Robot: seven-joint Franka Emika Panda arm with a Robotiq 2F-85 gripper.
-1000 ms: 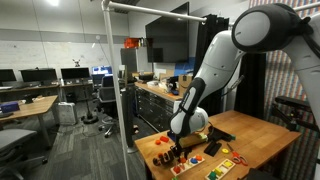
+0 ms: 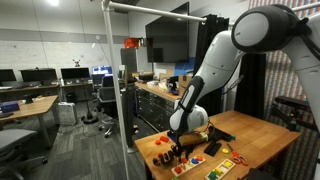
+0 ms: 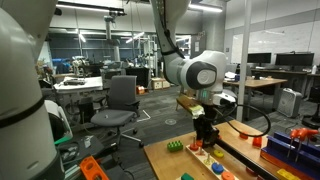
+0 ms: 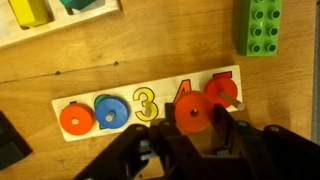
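A pale wooden number board (image 4: 170, 84) lies across the middle of the wrist view. At its left end are an orange-red disc (image 4: 75, 119) and a blue disc (image 4: 112, 112); the yellow 3 (image 4: 146, 104) is uncovered. My gripper is shut on another orange-red disc (image 4: 192, 109), which looks raised over the board and partly covers the 4. Just right of it, a red piece with a wooden peg (image 4: 224, 90) sits at the board's right end. Small in exterior view 2, the gripper (image 3: 207, 136) points down over the table. The disc's underside is hidden.
A green studded brick (image 4: 263, 28) lies beyond the board's right end. Another wooden board (image 4: 68, 22), at the upper left, carries yellow and green blocks. A dark object (image 4: 10, 142) sits at the left edge. Bare tabletop (image 4: 170, 45) lies between the boards.
Little differs in exterior view 1. The arm stays over the same part of the table, with at most a slight shift of the gripper.
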